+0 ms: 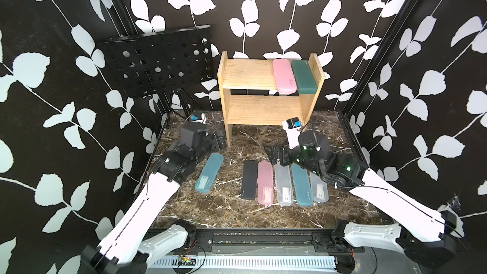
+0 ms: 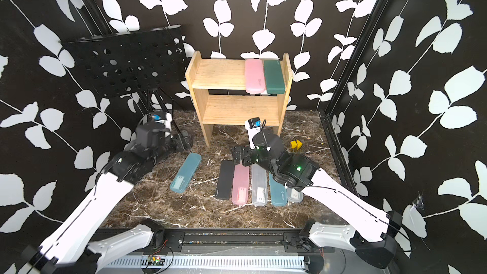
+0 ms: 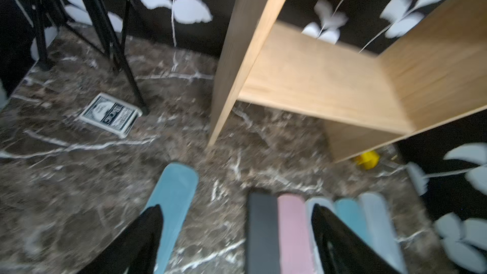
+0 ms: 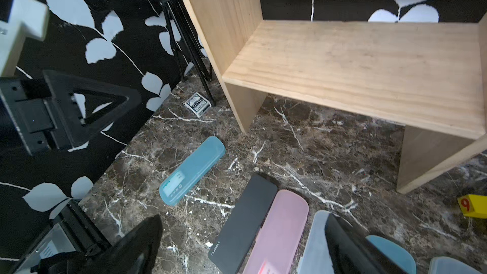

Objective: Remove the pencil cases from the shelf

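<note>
On the shelf's (image 1: pixel 248 73) top board, a pink case (image 1: pixel 284 76) and a dark green case (image 1: pixel 304 77) lie side by side at the right end. A blue case (image 3: pixel 175 192) rests alone on the table, tilted. Right of it, a black case (image 1: pixel 249 180), a pink case (image 4: pixel 280 223), a clear case (image 1: pixel 284 187), a teal case (image 1: pixel 302 187) and another clear case (image 1: pixel 319 190) form a row. My left gripper is open and empty, its fingers spread wide. My right gripper, also open and empty, hangs over the row, partly hiding it from above.
The shelf's lower board (image 1: pixel 263 109) is bare. A card box (image 3: pixel 111 114) lies by a black stand's leg. A yellow block (image 2: pixel 295 144) sits right of the shelf. Marble table is free between the lone blue case and the row.
</note>
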